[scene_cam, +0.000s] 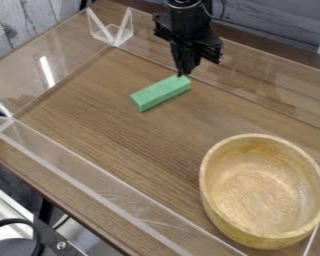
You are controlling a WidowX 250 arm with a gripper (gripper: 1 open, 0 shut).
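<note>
A green rectangular block (160,93) lies flat on the wooden table (96,140), left of center in the upper half. My black gripper (183,71) is just beyond the block's upper right end, shut, with nothing visible between its fingers. The arm reaches down from the top of the view.
A large pale yellow round bowl (262,230) sits at the lower right. A clear plastic piece (112,28) stands at the top left. Black cables lie at the lower left corner. The middle and left of the table are clear except for the green block and the clear plastic piece.
</note>
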